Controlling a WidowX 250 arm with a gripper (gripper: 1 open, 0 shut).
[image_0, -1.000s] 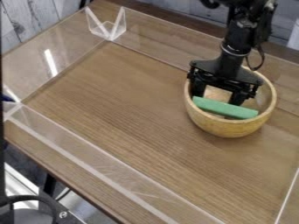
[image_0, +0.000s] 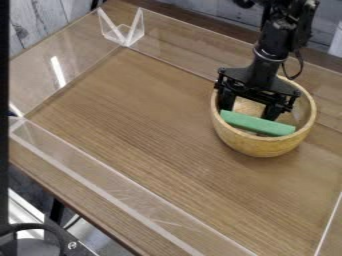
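My black gripper (image_0: 255, 92) reaches down from the top right into a round, light wooden bowl (image_0: 262, 142), with its fingers inside the rim at the back. A green bar-shaped object (image_0: 257, 124) lies in the front part of the bowl, in front of the gripper. Behind it, under the fingers, is a pale tan area that is partly hidden, so what it is cannot be made out. The gripper's fingers look spread, and nothing is clearly held between them.
A clear plastic holder (image_0: 122, 30) stands at the back left of the wooden table (image_0: 120, 140). The middle and front of the table are bare. Dark cables or parts lie at the lower left corner.
The arm and gripper have shifted very slightly. The bowl and green object look the same.
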